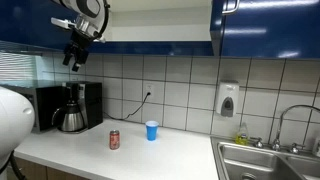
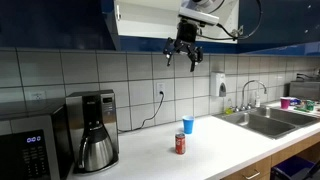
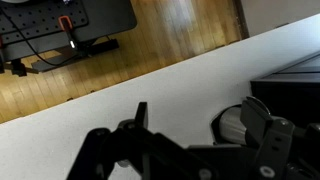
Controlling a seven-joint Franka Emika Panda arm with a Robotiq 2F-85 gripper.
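Observation:
High above the counter, my gripper (image 1: 70,64) (image 2: 181,62) stands open with nothing between its fingers. Far below it on the white counter is a small red can (image 1: 114,139) (image 2: 180,144), upright. A blue cup (image 1: 151,131) (image 2: 188,124) stands behind the can, closer to the tiled wall. At the counter's left end, a black coffee maker (image 2: 85,106) holds a steel carafe (image 1: 72,118) (image 2: 97,149). The wrist view looks down on the counter (image 3: 180,95) with the coffee maker and carafe on it, with dark fingers along its lower part.
A microwave (image 2: 28,147) sits beside the coffee maker. Blue-fronted cabinets (image 1: 268,30) hang above. To the right are a sink (image 1: 255,160), a wall dispenser (image 1: 227,99) and a soap bottle (image 1: 242,133). The counter's middle is mostly free.

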